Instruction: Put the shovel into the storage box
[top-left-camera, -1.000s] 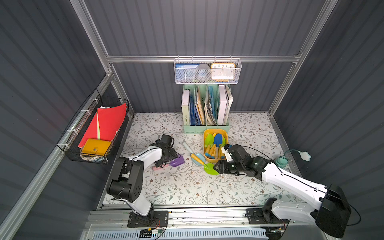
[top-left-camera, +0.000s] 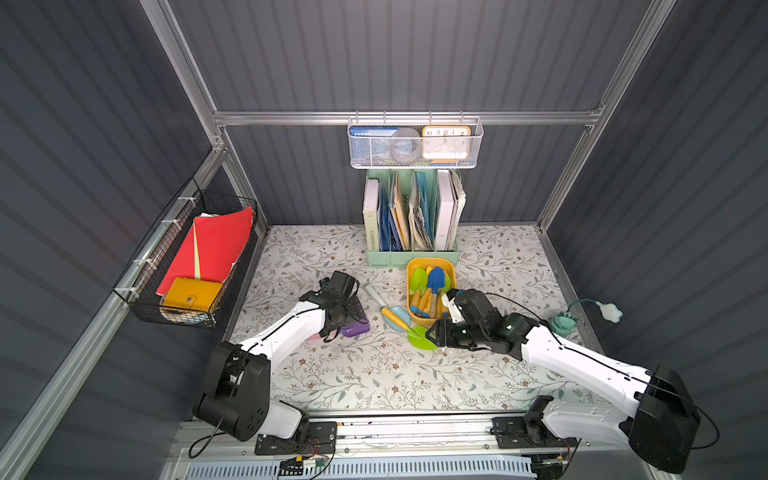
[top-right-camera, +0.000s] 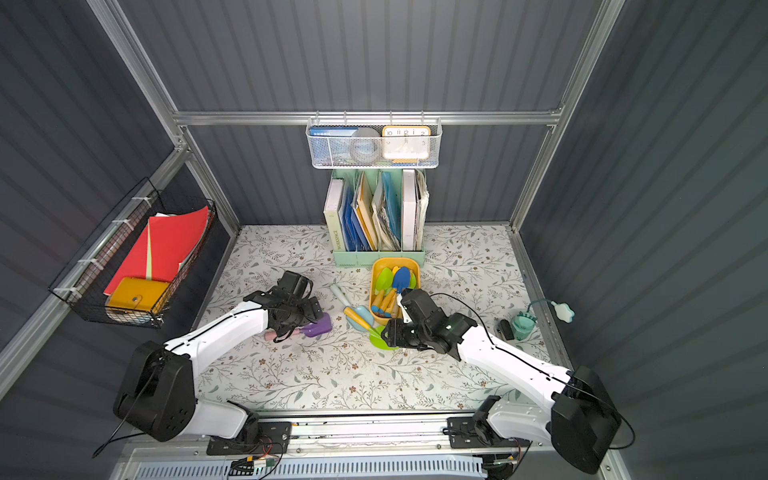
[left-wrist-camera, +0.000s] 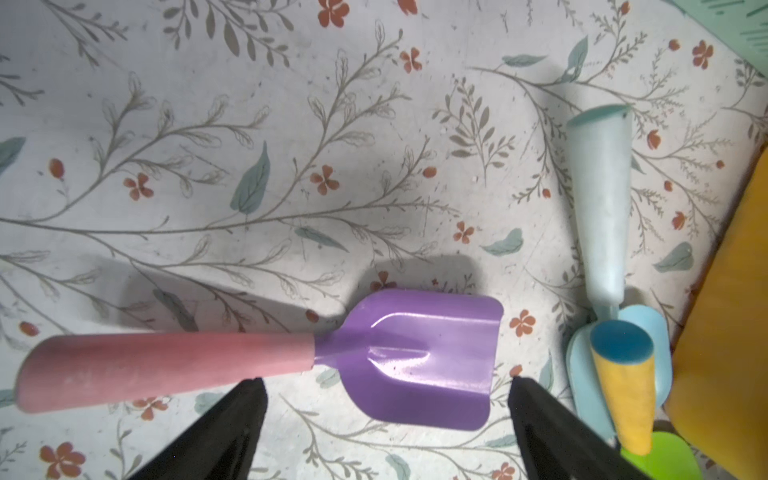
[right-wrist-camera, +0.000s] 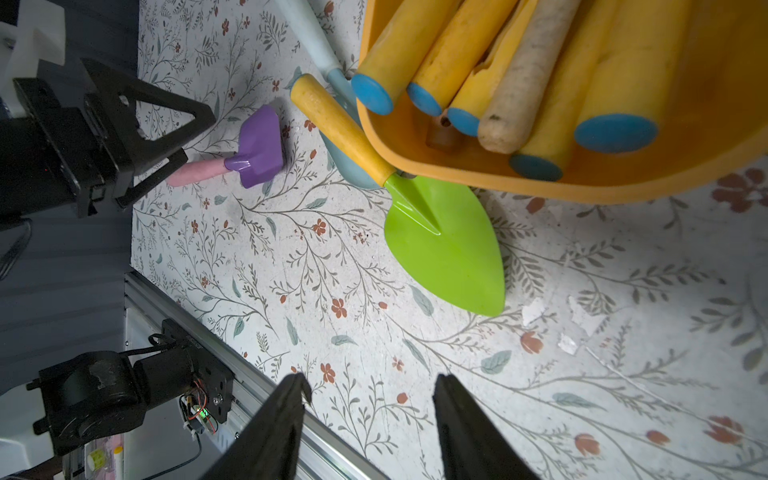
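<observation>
A purple shovel with a pink handle (left-wrist-camera: 420, 360) lies on the table below my open, empty left gripper. A light-blue shovel (left-wrist-camera: 600, 200) lies to its right, with a green shovel with a yellow handle (right-wrist-camera: 444, 240) across it, beside the yellow storage box (right-wrist-camera: 608, 184). The box (top-left-camera: 409, 268) holds several shovels, handles and blue and green blades showing. My right gripper hangs above the table by the green shovel's blade, its fingertips apart, nothing between them.
A green file rack (top-left-camera: 412, 260) with folders stands at the back, a mesh basket (top-left-camera: 360, 156) above it. A black wire basket (top-left-camera: 160, 308) hangs at the left. A small teal object (top-left-camera: 564, 324) stands at the right. Table front and back left are fairly clear.
My left arm has shifted slightly over the purple shovel. The right arm looks unchanged.
</observation>
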